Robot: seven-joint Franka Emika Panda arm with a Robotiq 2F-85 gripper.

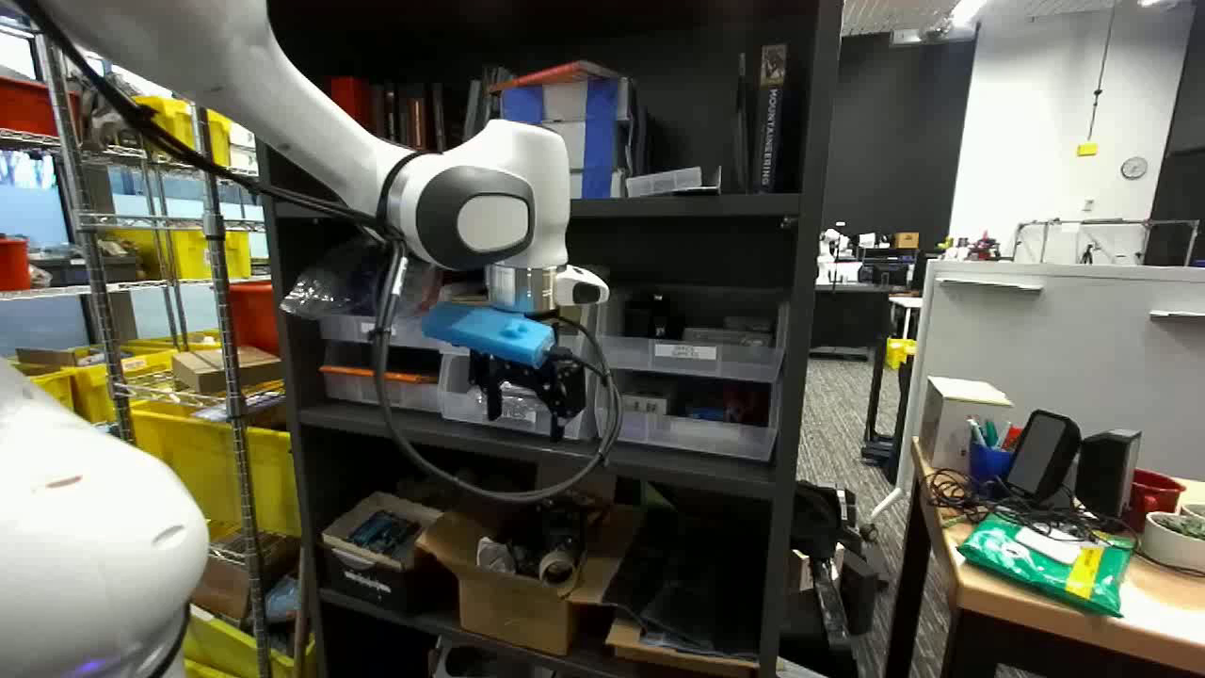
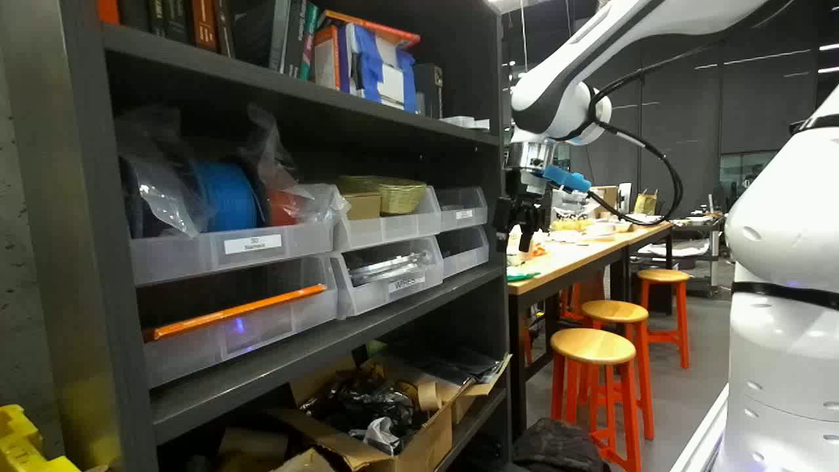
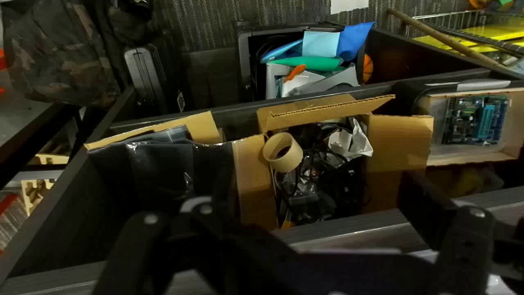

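Note:
My gripper (image 1: 525,425) hangs in front of the dark shelf unit, its black fingers pointing down and spread apart. It is open, and nothing shows between the fingers. Exterior view 2 has the gripper (image 2: 513,245) near the unit's far upright. Clear bins stand on the middle shelf, among them a lower one labelled for wires (image 2: 389,273) and an upper one with a yellow-green basket (image 2: 401,196). Below the fingers, the wrist view looks down on an open cardboard box (image 3: 398,147) with a tape roll (image 3: 290,156) and dark cables inside.
A shelf edge (image 2: 330,346) runs under the bins, and another shelf with books (image 1: 771,119) is above. One cable (image 1: 390,384) loops from the arm. To the right stands a desk with a green packet (image 1: 1045,565). Stools (image 2: 594,346) stand beyond the unit.

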